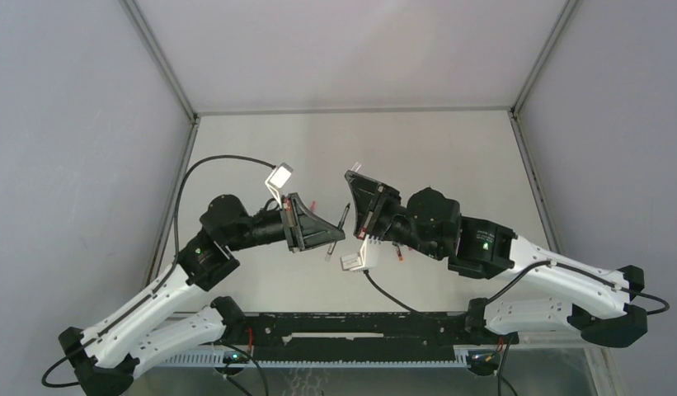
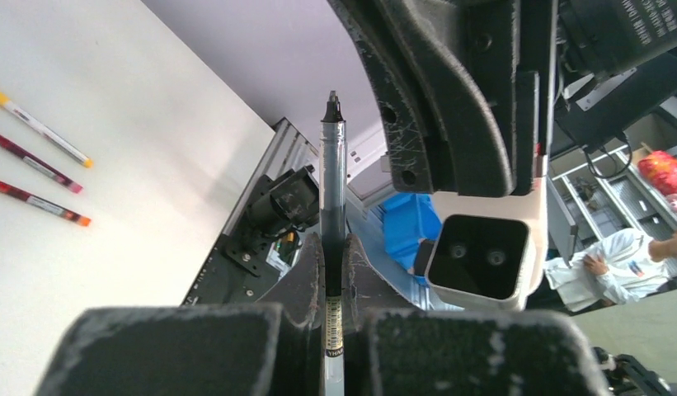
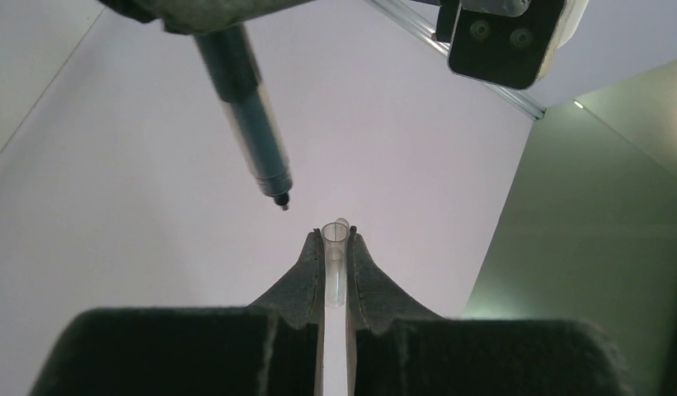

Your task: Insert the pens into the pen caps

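My left gripper is shut on a black pen, held upright in the left wrist view with its tip exposed. My right gripper has a clear cap between its fingers, its round mouth facing the right wrist camera's upper side. The pen hangs above and left of that cap in the right wrist view, tip apart from it. In the top view both grippers meet over the table's middle, the pen between them and the cap at the right gripper's tip.
Several coloured pens lie on the white table, partly under the right arm in the top view. The back of the table is clear. Walls enclose the sides and back.
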